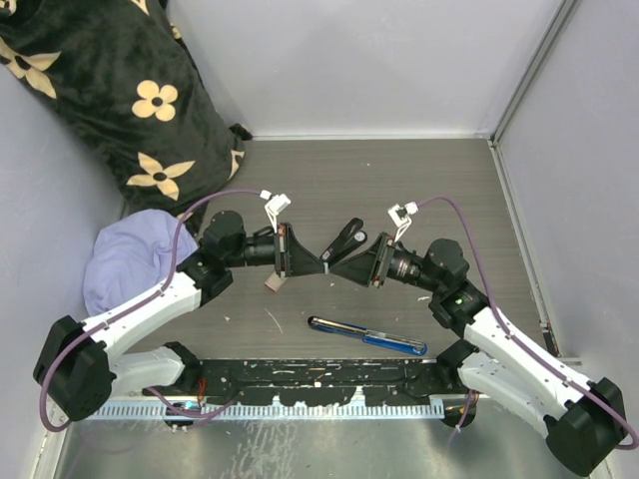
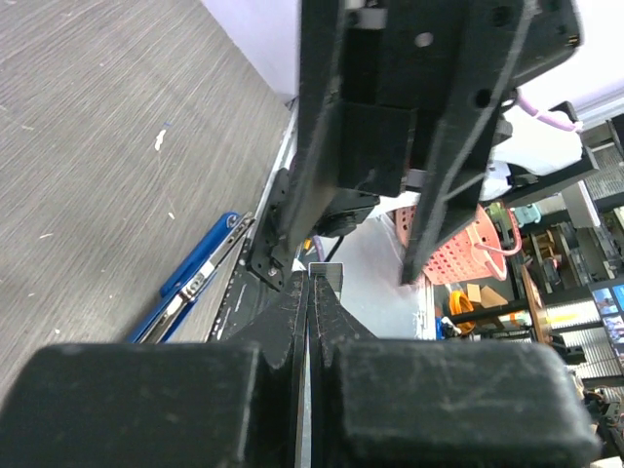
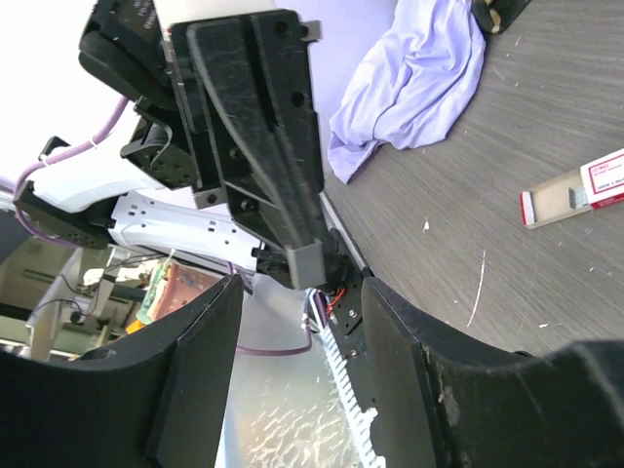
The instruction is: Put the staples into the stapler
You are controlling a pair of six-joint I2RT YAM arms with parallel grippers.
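Note:
A small grey piece, apparently a staple strip, sits at the tip of my left gripper, which is shut on it. Facing it, my right gripper stands part open; in the right wrist view the strip appears between its fingers, and contact cannot be told. The two grippers meet tip to tip mid-table in the top view. A long blue and silver stapler lies in front of them, its metal rail showing in the left wrist view.
A black hinged tool lies just behind the grippers, partly covered. The open red and white staple box rests on the table below the left arm. Lavender cloth and a patterned dark cushion fill the left side. The back table is clear.

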